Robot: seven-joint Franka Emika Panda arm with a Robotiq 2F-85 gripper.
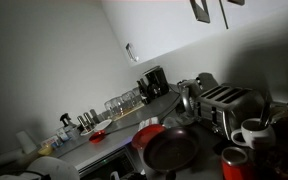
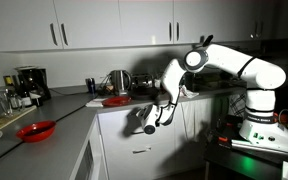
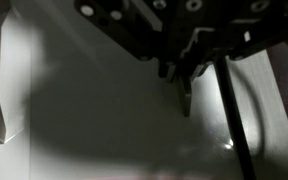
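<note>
My gripper is shut in the wrist view, its fingers in front of a pale, smooth surface (image 3: 104, 110). What lies between the fingertips cannot be made out. Beside them runs a thin dark gap between two surfaces. In exterior view 2 the white arm (image 2: 176, 80) reaches down and left, its dark wrist (image 2: 149, 129) in front of the white drawers (image 2: 174, 158). A dark frying pan (image 1: 171, 148) shows at the counter's front in exterior view 1; the gripper's relation to it is unclear.
To the right of the pan stand a silver toaster (image 1: 227, 107), a white mug (image 1: 254, 133) and a red jar (image 1: 235, 162). A red bowl (image 2: 36, 131) rests on the left counter. A drawer handle (image 2: 142, 150) juts out below the wrist.
</note>
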